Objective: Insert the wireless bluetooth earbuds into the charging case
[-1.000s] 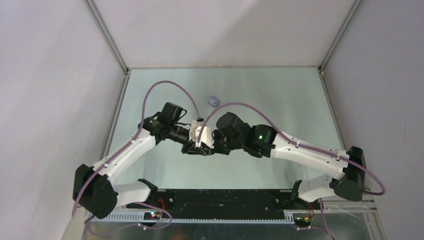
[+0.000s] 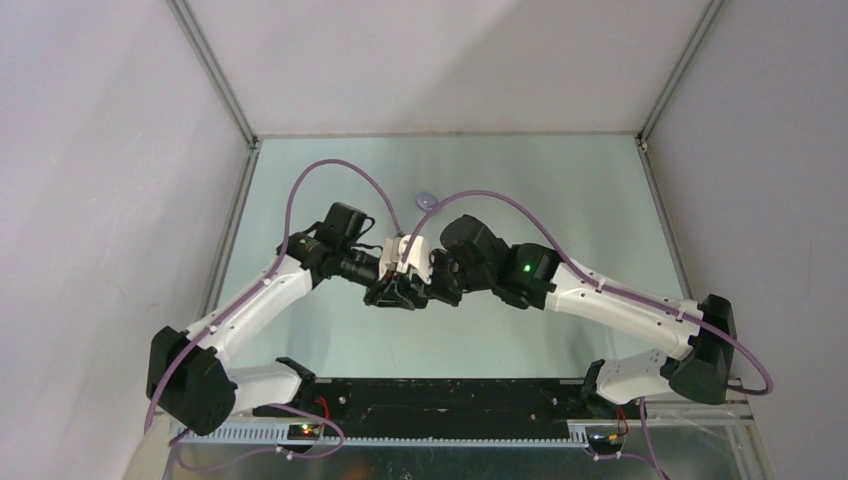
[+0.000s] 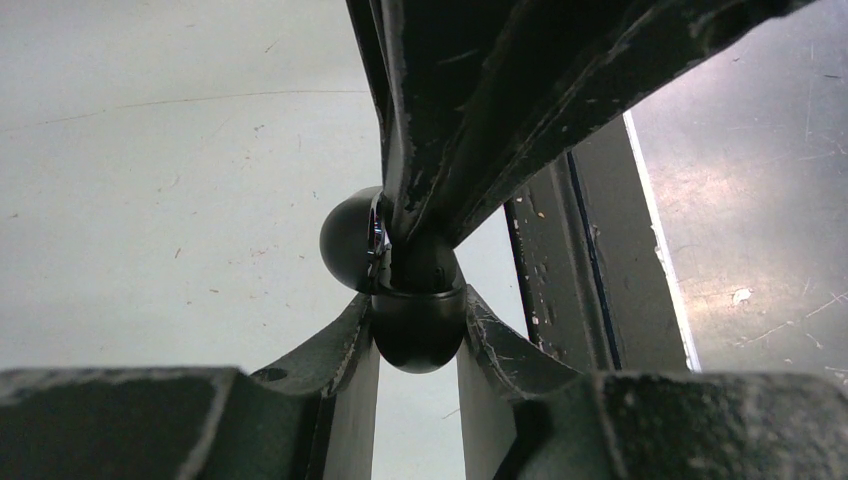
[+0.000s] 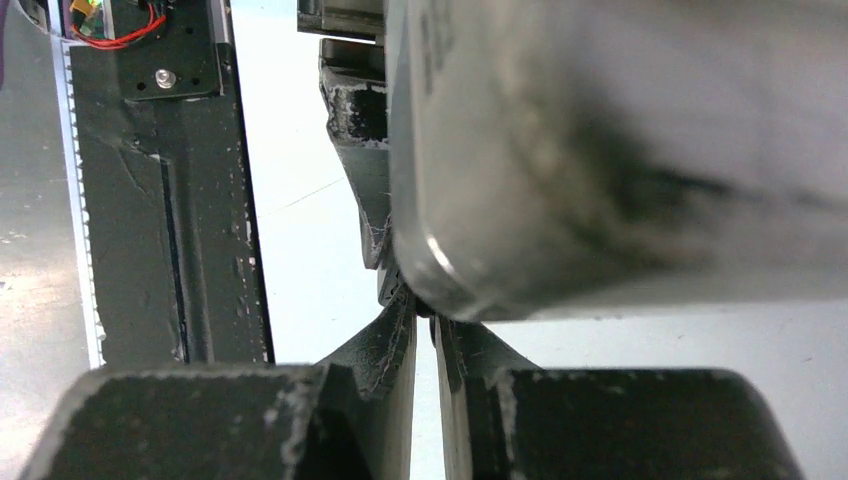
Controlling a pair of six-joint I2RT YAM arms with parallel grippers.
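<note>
My two grippers meet over the middle of the table. In the left wrist view my left gripper is shut on the black rounded charging case (image 3: 418,330), whose lid (image 3: 345,240) seems to stand open. The black fingers of the other gripper reach down into the case from above, hiding its inside. In the right wrist view my right gripper is shut, its tips hidden behind the left gripper's parts; what it holds, likely a small earbud, cannot be made out. In the top view both wrists hide case and earbuds.
A small lilac object (image 2: 427,201) lies on the table (image 2: 560,200) behind the arms. The rest of the tabletop is clear, bounded by side walls and a dark front rail (image 2: 440,400).
My right arm and its wrist have shifted slightly toward the back and right in the top view. The left arm is almost unmoved.
</note>
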